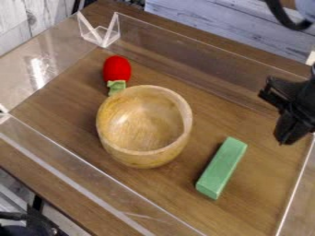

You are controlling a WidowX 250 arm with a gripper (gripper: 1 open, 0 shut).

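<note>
My gripper [285, 129] is at the right edge of the view, dark and partly cut off, its fingers close together with nothing visible between them, above the board to the upper right of a green block [222, 168]. A wooden bowl [145, 140] sits left of centre. A red strawberry-like object [117, 70] with a pale green end lies behind the bowl at the upper left.
The wooden board [209, 101] has clear room to the right of the bowl and at upper middle. Transparent walls edge it, with a clear angular piece [101, 32] at the top left corner.
</note>
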